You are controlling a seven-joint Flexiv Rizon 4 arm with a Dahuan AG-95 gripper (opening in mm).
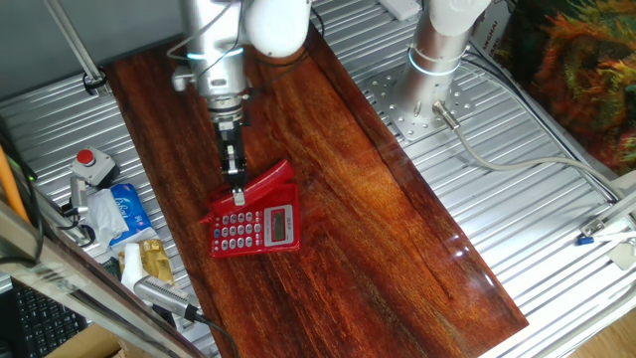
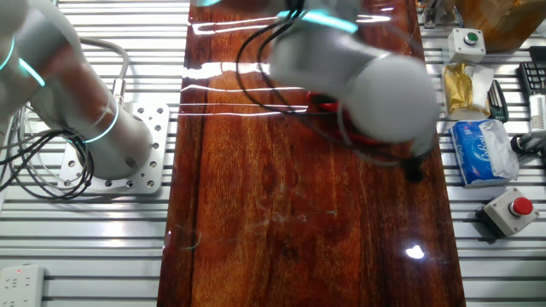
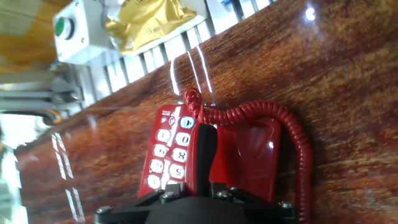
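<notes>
A red desk telephone [image 1: 255, 232] with grey keys and a small display lies on the wooden table. Its red handset [image 1: 260, 185] is slanted across the back of the body, with my gripper [image 1: 238, 195] shut on it from above. In the wrist view, the handset [image 3: 200, 152] runs up from between the fingertips of my gripper, its black end pointing away, beside the keypad [image 3: 168, 146] and over part of the red base [image 3: 249, 152]. A coiled red cord [image 3: 283, 115] loops around to the right. My arm covers most of the telephone in exterior view 2.
Along the table's edge lie a blue and white tissue pack [image 2: 484, 152], a gold packet [image 2: 467, 89] and a red-button box [image 2: 510, 211]. A green-button box [image 2: 466, 44] stands nearby. Most of the wooden tabletop [image 1: 368, 239] is bare.
</notes>
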